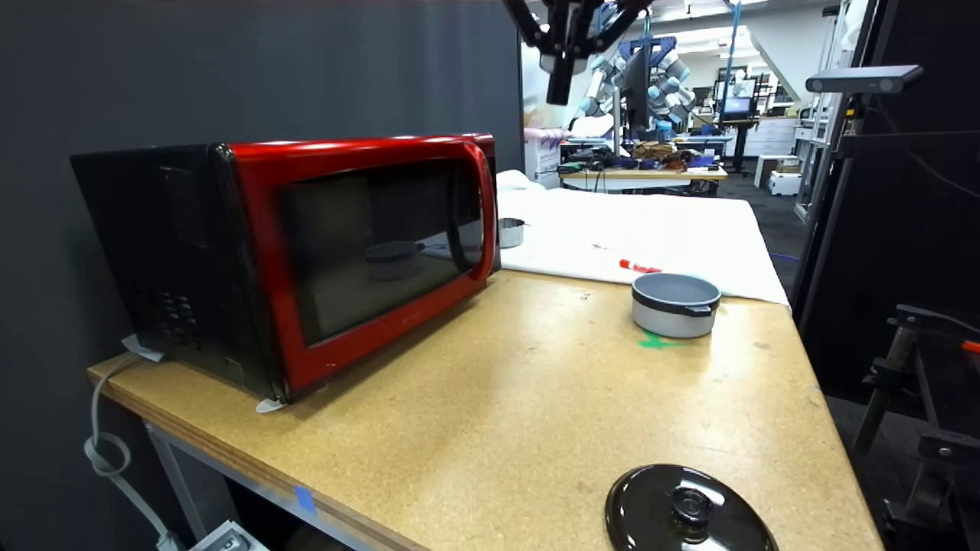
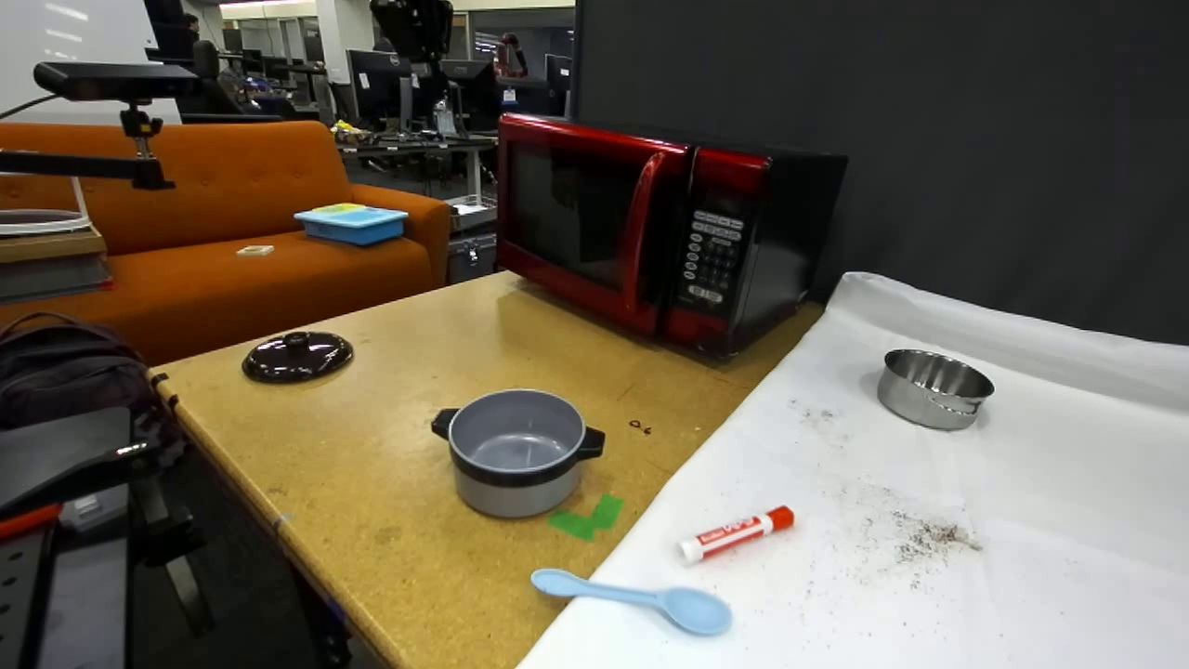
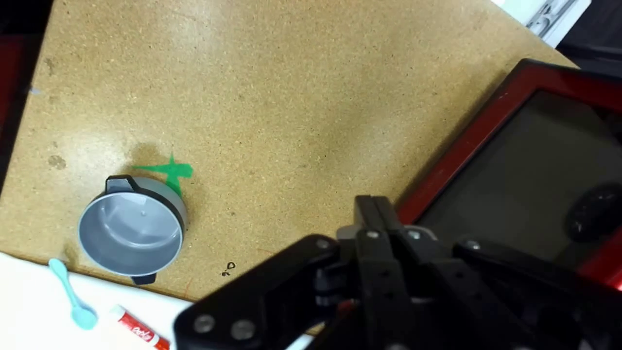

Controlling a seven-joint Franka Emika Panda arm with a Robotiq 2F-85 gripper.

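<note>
My gripper [image 1: 558, 90] hangs high above the table, in front of and above the handle end of the red and black microwave [image 1: 386, 248]. In the wrist view its two fingers [image 3: 366, 211] lie side by side with nothing showing between them. The microwave door [image 2: 580, 212] sits flush against its body, its curved red handle [image 2: 641, 234] beside the button panel. A grey pot [image 2: 516, 457] with black handles stands uncovered on the table, its visible inside bare. A black lid [image 1: 690, 514] with a knob lies apart from it.
On the white cloth [image 2: 847, 602] are a red-capped marker [image 2: 736, 534], a steel pan [image 2: 934, 390] and some dark crumbs. A light blue spoon [image 2: 635, 596] lies across the cloth's edge. The tabletop [image 1: 514, 404] between microwave, pot and lid is clear.
</note>
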